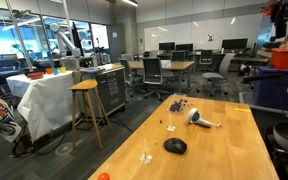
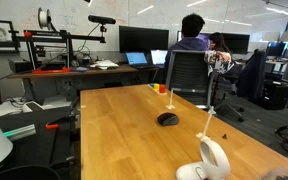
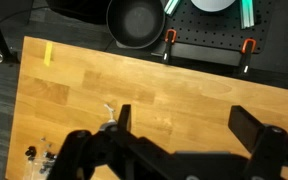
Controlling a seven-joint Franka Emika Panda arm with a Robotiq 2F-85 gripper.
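Note:
My gripper stands open in the wrist view, its two black fingers wide apart with only bare wooden table (image 3: 199, 105) visible between them. In exterior view 1 a black, rounded, mouse-like object (image 1: 175, 146) lies on the table. Beyond it lies a white and grey object (image 1: 201, 119); in exterior view 2 a white object with a ring-like part (image 2: 213, 160) is near the front. Thin white upright pieces (image 1: 146, 157) stand on the wood. A small red-orange round thing (image 1: 104, 176) sits at the near edge.
The wrist view has a black round pan (image 3: 135, 24), a white dish (image 3: 213, 3) and black-and-orange clamps (image 3: 168, 45) along the table edge. Small dark pieces (image 3: 39, 158) lie lower left. Much of the table is clear. A person (image 2: 191, 35) sits beyond it.

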